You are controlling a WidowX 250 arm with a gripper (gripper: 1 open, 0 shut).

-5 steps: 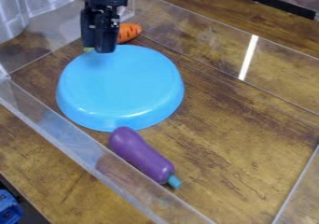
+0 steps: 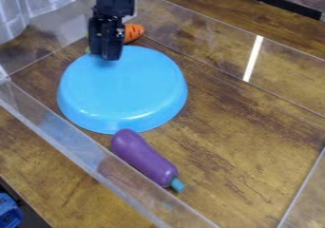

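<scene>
A light blue plate or lid (image 2: 122, 91) lies on the wooden floor inside a clear-walled bin. My black gripper (image 2: 106, 46) is at its back-left edge, low, partly hiding what is behind it; whether it is open or shut is unclear. An orange carrot (image 2: 133, 31) lies just behind and right of the gripper. A purple eggplant toy (image 2: 143, 158) with a teal tip lies in front of the plate.
Clear walls (image 2: 76, 151) bound the area at left and front. The wooden surface right of the plate (image 2: 235, 123) is bare. A blue object (image 2: 7, 211) sits outside at the bottom left corner.
My gripper has shifted slightly downward in the view, toward the plate's back edge. The plate, carrot and eggplant look unmoved.
</scene>
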